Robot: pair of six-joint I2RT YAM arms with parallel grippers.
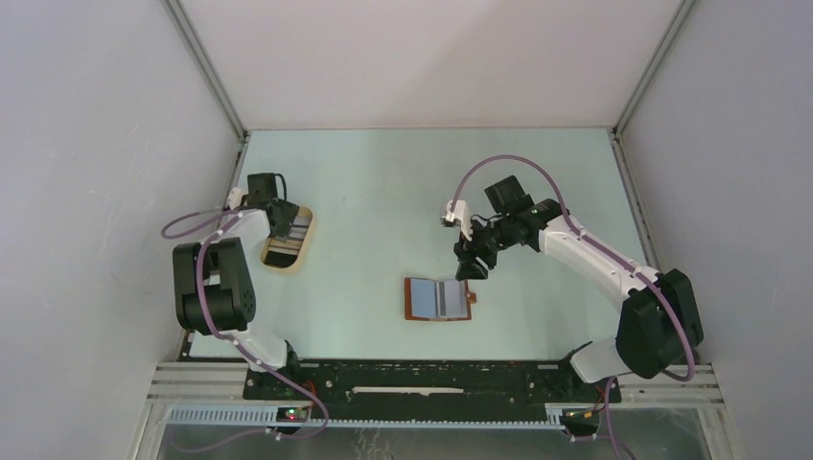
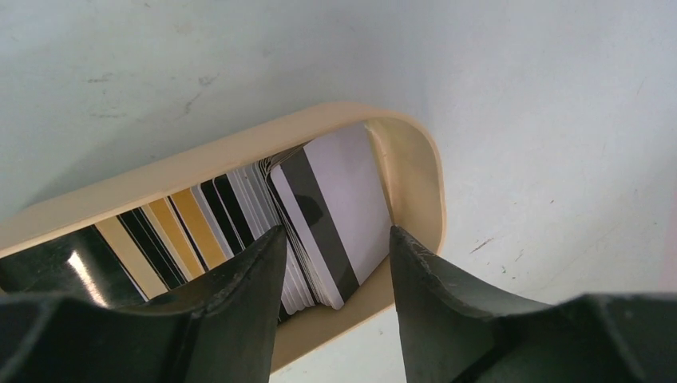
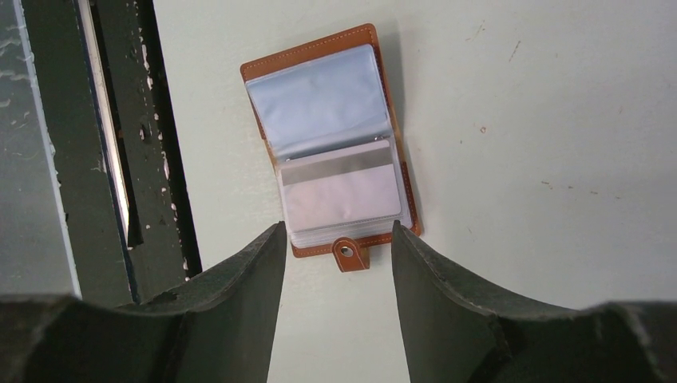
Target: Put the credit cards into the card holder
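In the left wrist view several cards lean in a row inside a tan oval box. The end card (image 2: 347,199), white with a dark stripe, has its edge raised toward the camera. My left gripper is over the box (image 2: 319,120) with fingers apart on either side of that card's near part, not closed on it. The card holder (image 3: 255,69), brown and lying open, shows pale clear pockets and a snap tab (image 3: 350,254) in the right wrist view. Over its tab side is my right gripper, open and empty.
The box (image 1: 305,251) stands at the table's left side, close to the side rail. Near the front edge lies the card holder (image 1: 437,318). The pale table (image 1: 383,211) between them is bare.
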